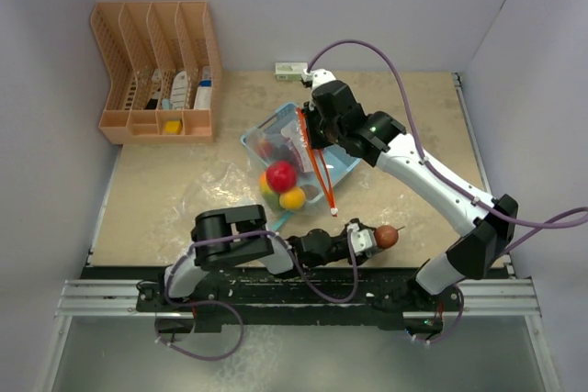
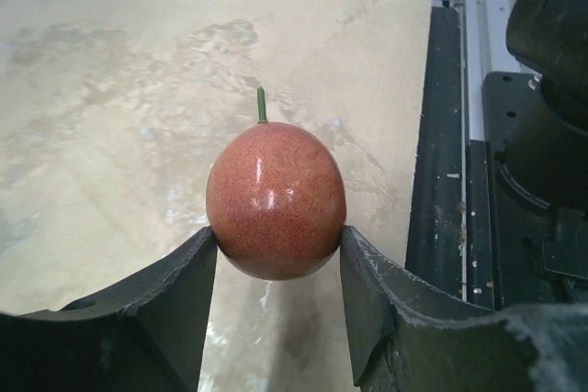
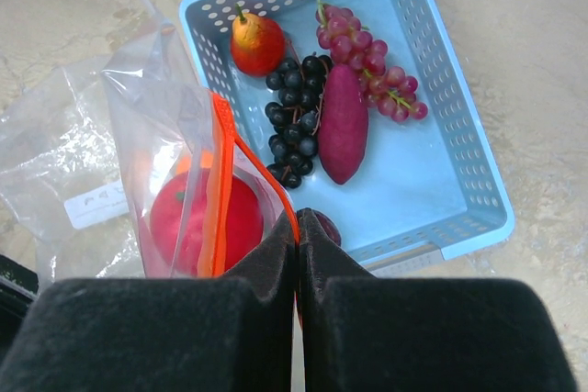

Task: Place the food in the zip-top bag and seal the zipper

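Observation:
A round reddish-brown fruit with a green stem [image 2: 276,199] is pinched between the fingertips of my left gripper; from above, the fruit [image 1: 387,236] shows near the table's front edge. The clear zip bag [image 3: 161,103] has an orange zipper edge [image 1: 313,159] and holds a red fruit [image 1: 281,176], an orange one [image 1: 292,198] and others partly hidden. My right gripper is shut at the bag's mouth, with only the thin orange rim [image 3: 276,192] showing between its fingers. Its fingertips are hidden by the arm in the top view.
Behind the bag lies a blue basket [image 3: 473,158] with dark grapes [image 3: 296,117], red grapes [image 3: 372,66], a purple oblong item [image 3: 344,126] and a pear [image 3: 257,44]. A peach-coloured divided rack [image 1: 158,66] stands at the back left. The table's left side is largely clear.

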